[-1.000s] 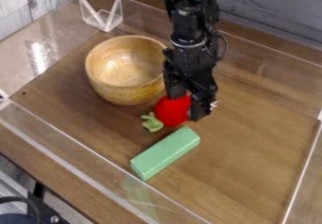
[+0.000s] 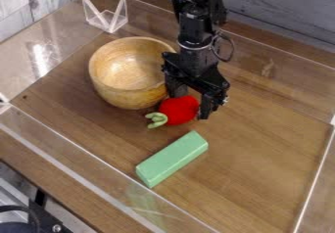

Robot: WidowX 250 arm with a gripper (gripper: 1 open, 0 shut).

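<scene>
My black gripper [image 2: 195, 98] hangs low over a red tomato-like object [image 2: 178, 111] with a pale green stem end, its open fingers around and beside it, partly hiding it. A wide tan bowl [image 2: 120, 72] stands just left of the gripper. A green block [image 2: 171, 159] lies on the wooden table nearer the front, apart from the gripper.
A clear plastic piece [image 2: 108, 14] stands at the back left. The wooden table [image 2: 262, 159] is bare on the right and at the front left. Its back edge runs along the top right, near a grey wall.
The gripper has shifted slightly and turned, so its fingers sit differently around the red object. The bowl and green block look unmoved.
</scene>
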